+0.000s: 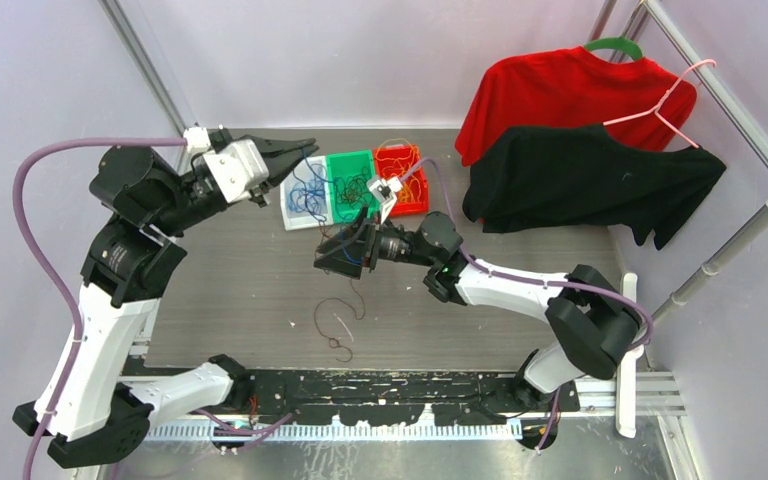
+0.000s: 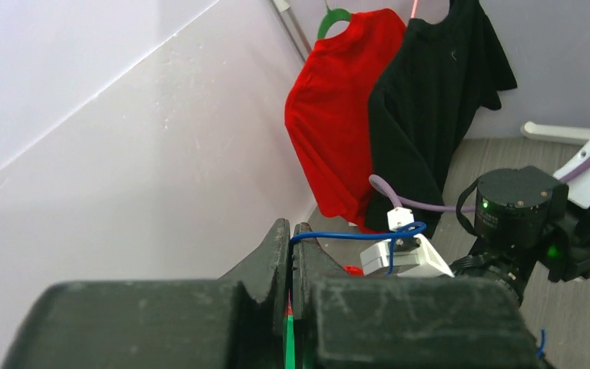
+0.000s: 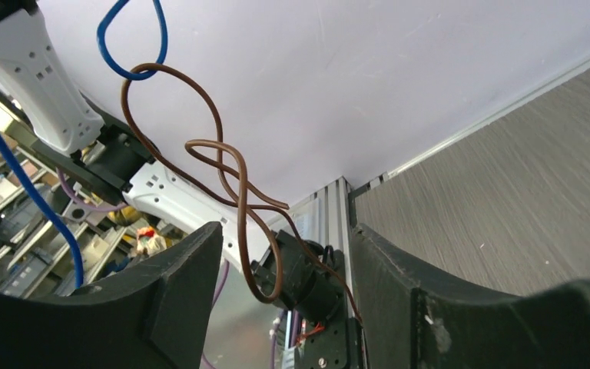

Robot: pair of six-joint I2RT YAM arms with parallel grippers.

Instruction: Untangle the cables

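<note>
My left gripper (image 1: 314, 146) is raised over the white bin, its fingers shut on a blue cable (image 2: 353, 234). The blue cable hangs down, and in the right wrist view its loop (image 3: 106, 52) passes through a loop of a brown cable (image 3: 219, 123). Lower, the brown cable's free coils hang in front of my right gripper, which stands open; whether they lie between its fingers is unclear. In the top view, the brown cable's tail (image 1: 318, 320) rests on the table below the right gripper. That gripper hides the middle of the tangle.
A white bin (image 1: 298, 222) with blue cables, a green bin (image 1: 338, 160) with dark cables and a red bin (image 1: 422, 207) with yellow-orange cables stand at the back. Red and black shirts (image 1: 570, 190) hang at right. The front table area is mostly clear.
</note>
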